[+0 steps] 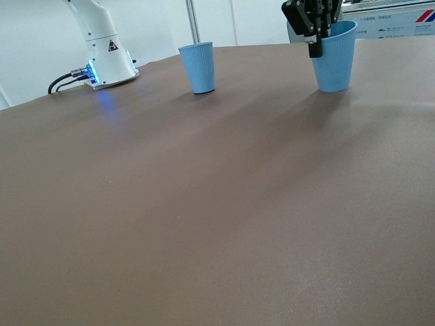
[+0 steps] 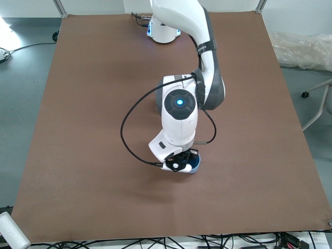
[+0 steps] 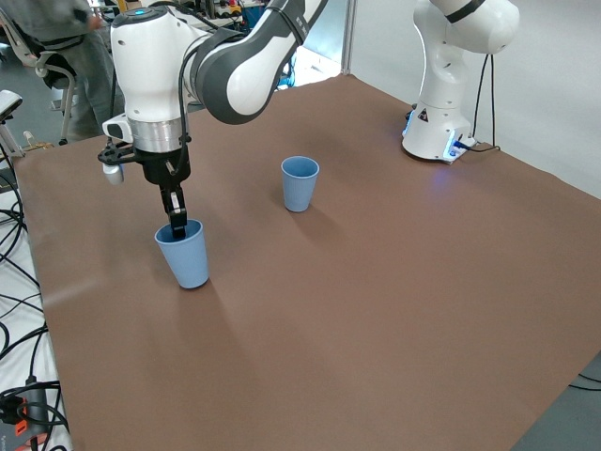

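The robot's black gripper [image 3: 177, 225] is low at a blue cup [image 3: 188, 261], its tip at the cup's rim; the top view shows this cup [image 1: 332, 64] upright on the brown table with the gripper [image 1: 314, 37] at its left side. Whether the fingers hold the rim cannot be made out. A second blue cup [image 3: 299, 188] stands apart, farther back; in the top view it [image 1: 198, 71] is left of the first. In the left view the arm [image 2: 178, 124] hides most of the cups.
The robot's own white arm [image 3: 437, 122] stands at the table's far end with cables. Cables [image 2: 223, 241] run along the near edge of the table [image 2: 88, 155]. The rest of the tabletop is clear.
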